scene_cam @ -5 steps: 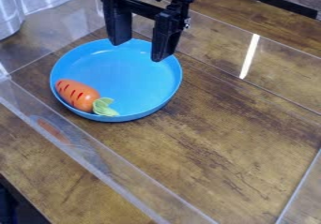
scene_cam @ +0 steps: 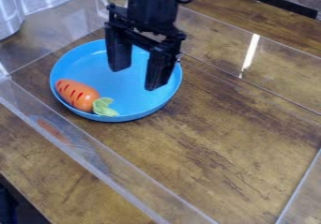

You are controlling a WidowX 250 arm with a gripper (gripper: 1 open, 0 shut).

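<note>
My black gripper (scene_cam: pixel 139 57) hangs over a blue plate (scene_cam: pixel 100 111), open, with its two fingers spread apart and nothing visible between them. A toy carrot (scene_cam: pixel 78 96), orange with a pale green top, lies on the left front part of the plate, below and left of the fingers.
The plate sits on a wooden table (scene_cam: pixel 232 134) inside clear panels along the left and right. The table to the right of the plate is clear. Something pale and crumpled (scene_cam: pixel 22 7) is at the top left.
My gripper has moved down in the view, toward the front of the plate, over the last second. The carrot and plate have not moved.
</note>
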